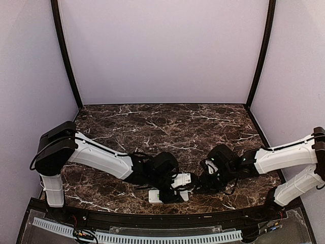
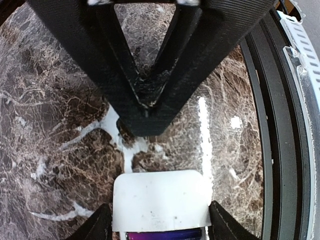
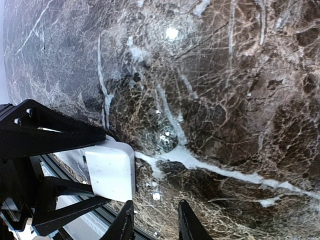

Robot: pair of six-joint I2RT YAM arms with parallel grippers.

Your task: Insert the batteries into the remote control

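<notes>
The white remote control (image 1: pixel 154 196) lies near the table's front edge, partly hidden under my left gripper (image 1: pixel 175 197). In the left wrist view, fingers (image 2: pixel 103 220) of that gripper stand close against both sides of the remote's rounded white end (image 2: pixel 161 200); firm contact cannot be told. A dark purple strip (image 2: pixel 165 234) shows below that end, perhaps a battery; its outline is cut off. The right wrist view shows the remote's white end (image 3: pixel 111 171) between the left fingers. My right gripper is partly open beside it, nothing between its fingers, over bare table.
Both arms crowd together above the remote. The dark marbled table (image 1: pixel 162 127) is clear behind them. A metal rail with a white slotted strip (image 1: pixel 167 238) runs along the front edge. No loose batteries can be made out.
</notes>
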